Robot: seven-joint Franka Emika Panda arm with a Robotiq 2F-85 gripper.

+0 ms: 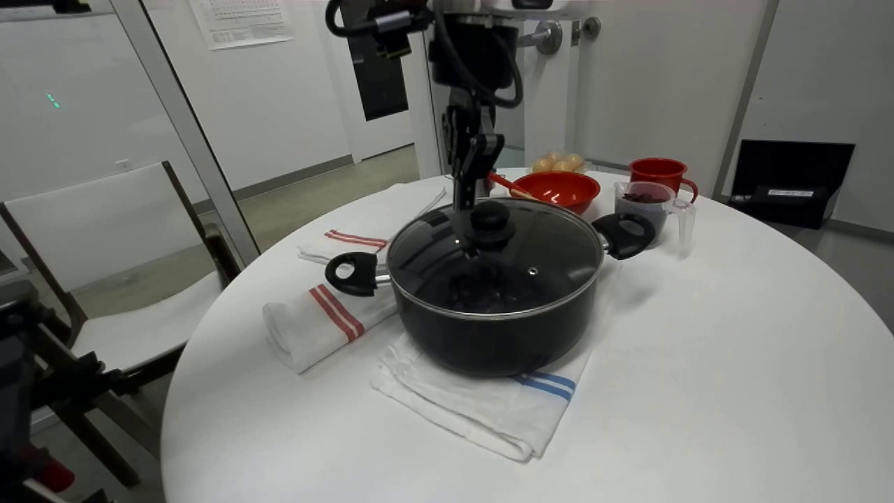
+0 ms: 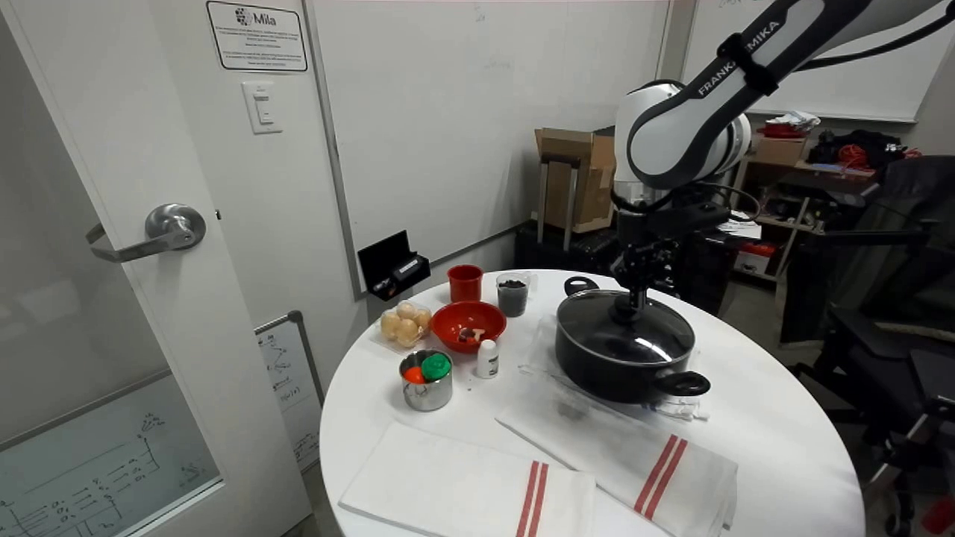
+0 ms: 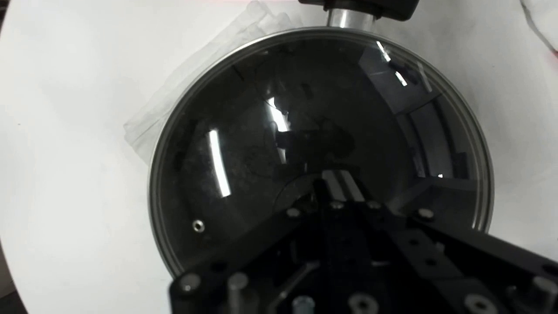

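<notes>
A black pot with a glass lid stands on a folded white towel with blue stripes. The lid lies level on the rim, with its black knob at the middle. Close beside the knob, my gripper points down with its fingers together and nothing visible between them. Exterior view 2 also places the gripper right by the knob. From the wrist, the fingertips appear over the lid; the knob cannot be made out there. Whether the fingers touch the knob or lid is unclear.
White towels with red stripes lie beside the pot. Farther off stand a red bowl, a red cup, a measuring cup, eggs, a metal tin and a white bottle. In exterior view 1, the table's right side is clear.
</notes>
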